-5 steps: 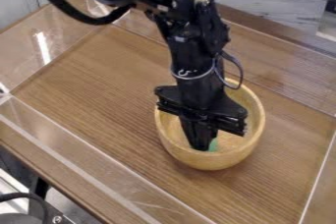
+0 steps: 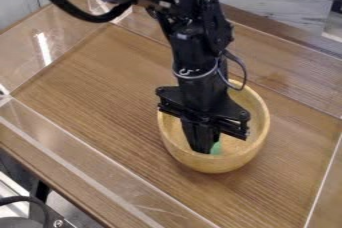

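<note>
My black gripper (image 2: 201,132) points down into a pale yellow bowl (image 2: 247,152) on the wooden table, its fingertips low inside the bowl. A small green object (image 2: 217,148) lies in the bowl by the fingertips, partly hidden by the gripper. The fingers look close together; whether anything is between them is hard to see.
The wooden table (image 2: 94,112) is clear to the left and right of the bowl. A grey-white wooden wall stands behind. Black cables lie at the lower left, beyond the table's edge.
</note>
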